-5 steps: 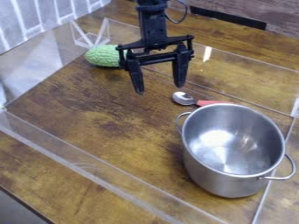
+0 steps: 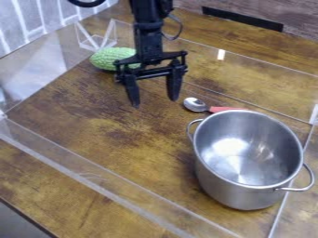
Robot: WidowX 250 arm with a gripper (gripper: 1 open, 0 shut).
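My black gripper hangs open over the wooden table, its two fingers pointing down with nothing between them. Behind it on the left lies a green bumpy vegetable, partly hidden by the arm. To the lower right of the gripper a spoon with a red handle rests on the table. A steel pot with two handles stands at the front right, empty inside.
Clear plastic walls border the work area. The wooden table is otherwise bare at the centre and left.
The gripper has shifted slightly left and down since a second ago, nearer the green vegetable. The spoon, vegetable and pot are unmoved.
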